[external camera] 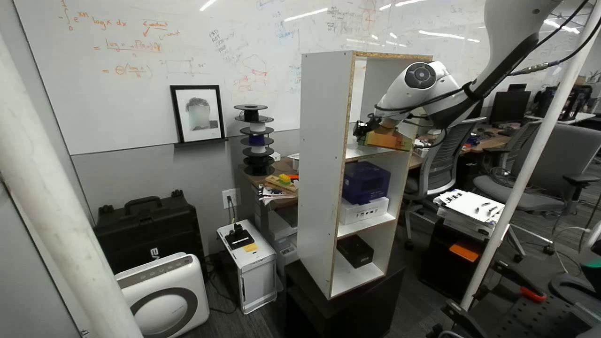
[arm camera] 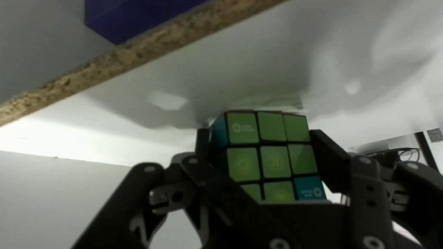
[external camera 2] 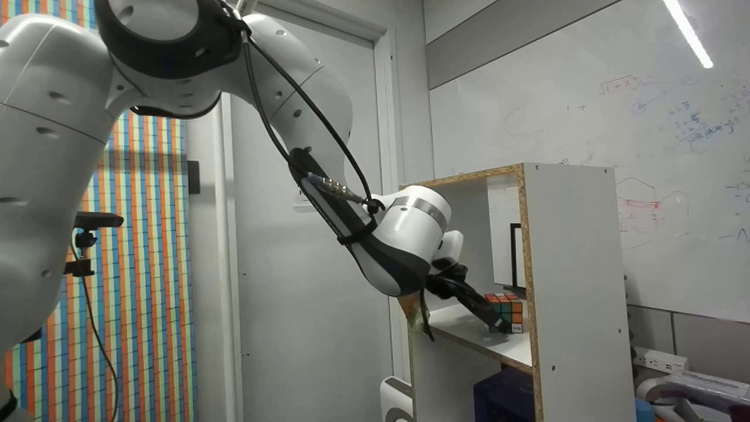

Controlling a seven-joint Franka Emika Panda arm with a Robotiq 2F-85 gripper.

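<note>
A Rubik's cube (arm camera: pixel 274 157) sits between the fingers of my gripper, which is shut on it. In the wrist view its green face is toward the camera, with one blue square at the lower right. Exterior view 2 shows the cube (external camera 2: pixel 507 308) at the top compartment of the shelf unit (external camera 2: pixel 570 281), with red, orange and green squares, and one dark finger (external camera 2: pixel 500 323) in front of it. In exterior view 1 the gripper (external camera: pixel 365 129) reaches into that compartment, the cube mostly hidden. Whether the cube rests on the board or is just off it, I cannot tell.
Side panels and a top board enclose the compartment. Its chipboard front edge (arm camera: pixel 157 47) runs close by the gripper. Below stand a purple box (external camera: pixel 366 182) on a white box (external camera: pixel 364 211), and a black box (external camera: pixel 355 251) at the bottom.
</note>
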